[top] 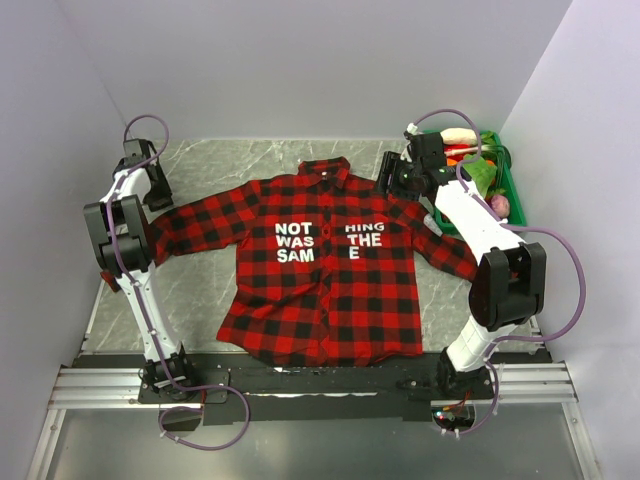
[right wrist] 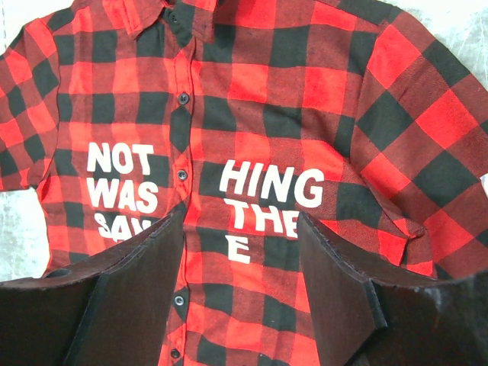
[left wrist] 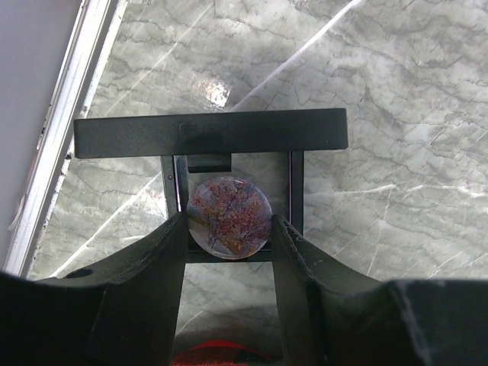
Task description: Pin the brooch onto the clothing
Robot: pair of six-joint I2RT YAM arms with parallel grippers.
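Observation:
The red and black plaid shirt (top: 325, 300) lies spread on the marble table, white lettering on its front. In the left wrist view a round, mottled brooch (left wrist: 229, 213) sits on a black stand (left wrist: 210, 133). My left gripper has a fingertip at each side of the brooch; whether they grip it cannot be told. My right gripper hangs over the shirt's upper front, open, with only fabric visible below between its fingers.
A green basket of vegetables (top: 510, 205) stands at the back right, behind the right arm. Walls bound the table at left, back and right. The sleeves reach out to both sides.

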